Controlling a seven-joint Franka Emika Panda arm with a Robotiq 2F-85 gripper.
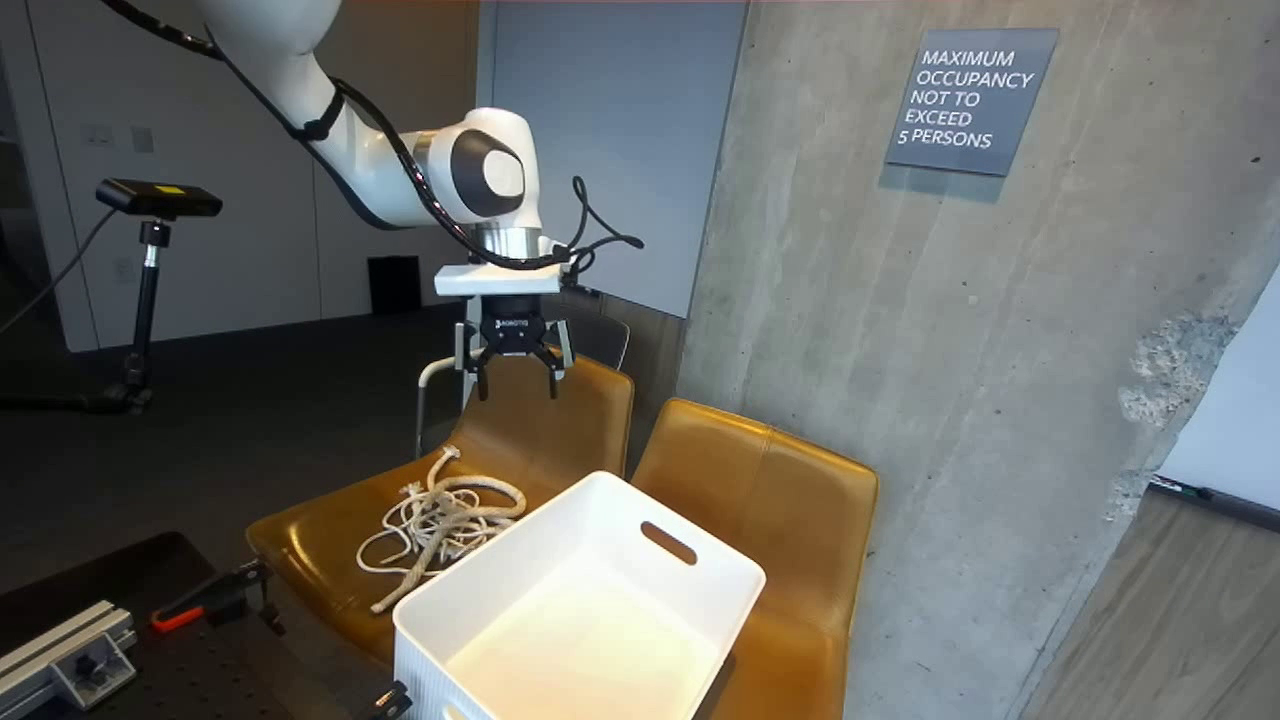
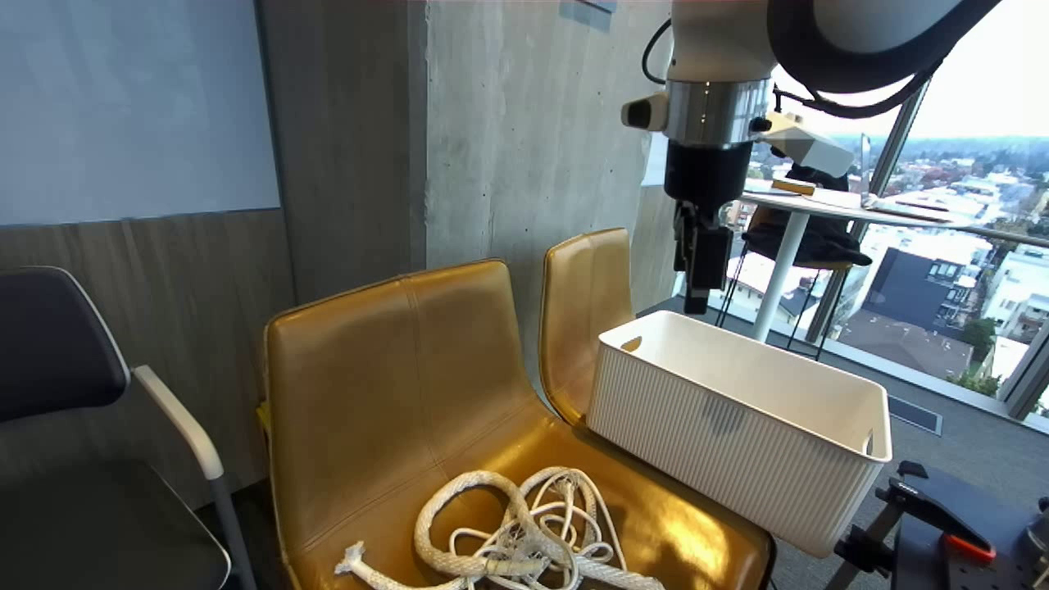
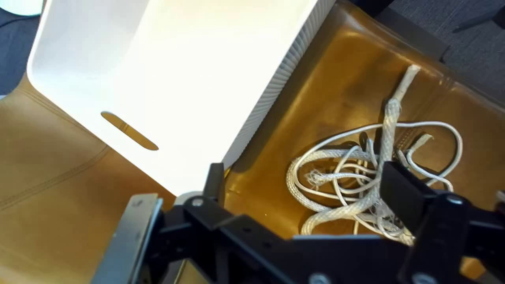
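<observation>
White rope lies in a loose tangle of thick and thin strands on the seat of a tan leather chair. Beside it stands a white ribbed bin, and its visible inside is empty in exterior view 1. My gripper hangs above the chair, well clear of the rope, its fingers open and nothing between them. From the wrist view, the rope shows below and between the open fingers, with part of it hidden behind the right finger. The bin's wall is up and left of the rope there.
A second tan chair stands behind the bin. At the lower left is a dark table with a clamp. A camera on a stand is at the left. A grey office chair stands to the side.
</observation>
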